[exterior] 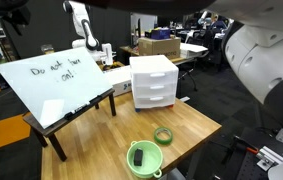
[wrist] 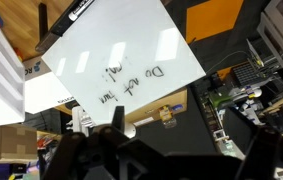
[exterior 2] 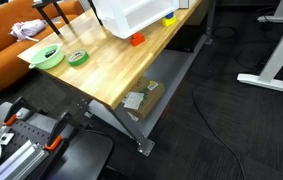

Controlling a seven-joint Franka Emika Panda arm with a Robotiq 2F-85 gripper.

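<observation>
My gripper is open in the wrist view, its dark fingers spread apart at the bottom with nothing visible between them. Beyond it appears a whiteboard (wrist: 126,55) with handwriting reading roughly "Do not", the last word unclear. In exterior view 1 this whiteboard (exterior: 56,88) leans on a dark stand at the table's left. A pale green bowl (exterior: 152,171) at the front holds a small black object (exterior: 138,158). Behind the bowl lies a green tape roll (exterior: 163,134). The white drawer unit (exterior: 155,82) stands at the back of the table.
The wooden table (exterior: 106,150) has bare space around the bowl and tape. An orange item (exterior 2: 137,39) and a yellow item (exterior 2: 169,19) sit near the drawer unit. Below is a shelf with a cardboard box (exterior 2: 144,100).
</observation>
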